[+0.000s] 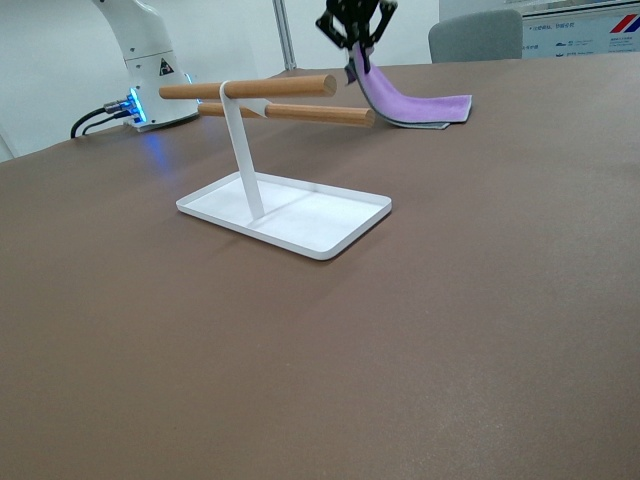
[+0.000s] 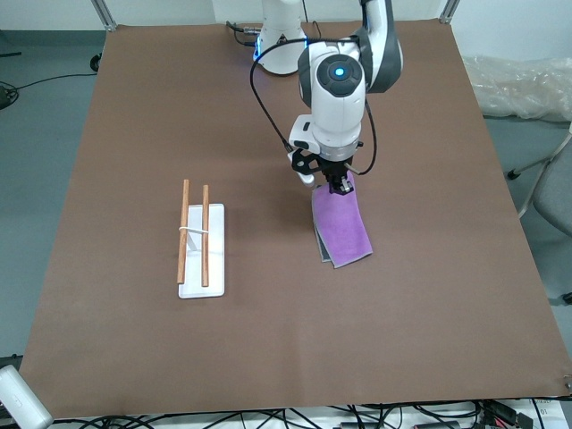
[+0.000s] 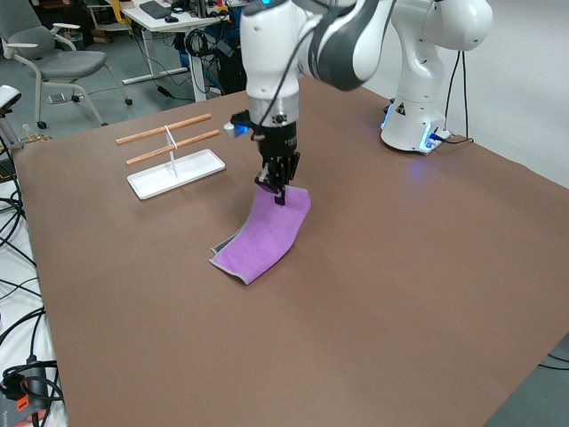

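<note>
My gripper hangs over a purple cloth, shut on one end of it and holding that end raised off the table, as the top view shows; the rest lies on the table with a grey layer showing along its edge. To the cloth's left in the left view stands a white stand with two horizontal wooden bars on a white post above a rectangular tray base.
The brown table is otherwise largely clear. The robot's base is at the back. Cables run along the front edge outside the work surface, and a chair stands beside the table.
</note>
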